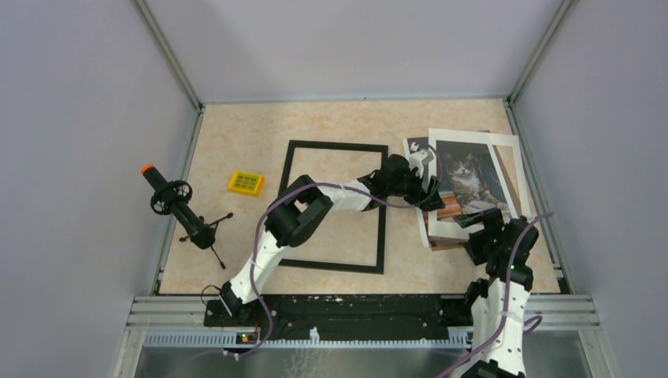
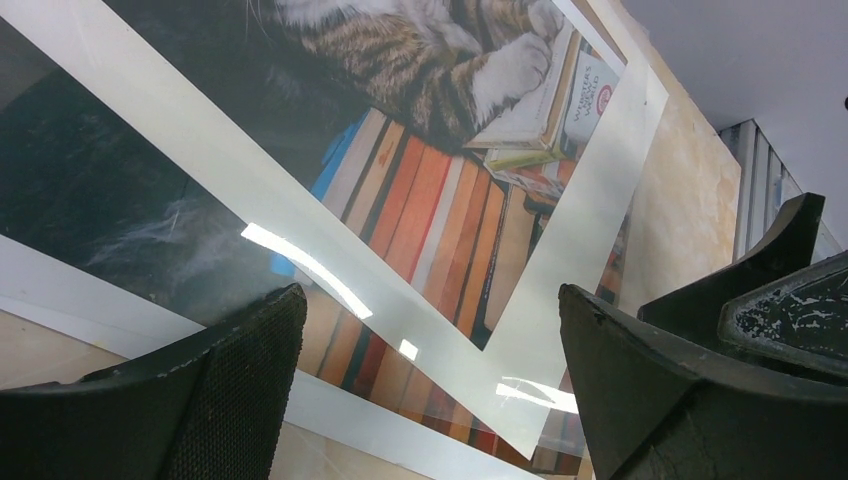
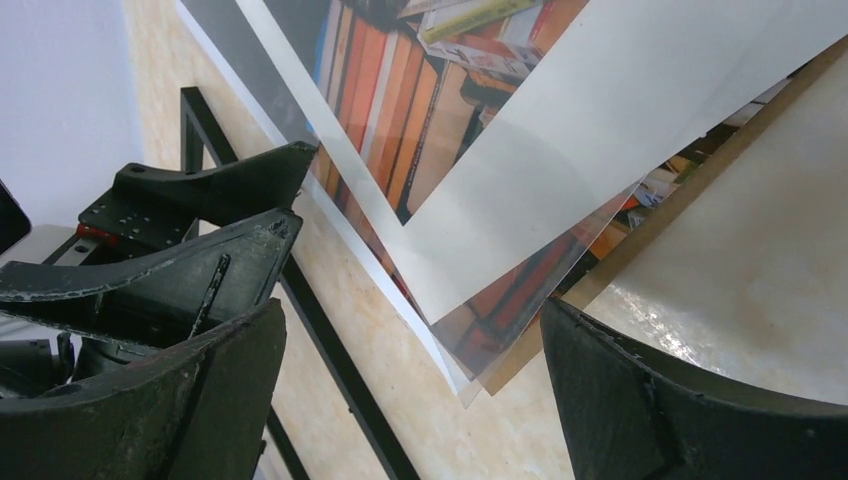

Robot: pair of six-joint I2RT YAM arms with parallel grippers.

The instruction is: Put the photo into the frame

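A cat photo (image 1: 465, 173) tops a loose stack of prints and sheets on the right of the table; its white border and orange book spines show in both wrist views. The black picture frame (image 1: 331, 269) lies empty at the centre, partly under my left arm. My left gripper (image 1: 429, 193) hangs over the stack's left side, open, with prints below its fingers (image 2: 190, 400). My right gripper (image 1: 473, 232) is open at the stack's near edge, above the photo's corner and a brown board edge (image 3: 680, 205).
A yellow block (image 1: 245, 183) and a black stand with an orange tip (image 1: 181, 205) are on the left. The back of the table is clear, as is a strip below the picture frame. Walls border the sides and back.
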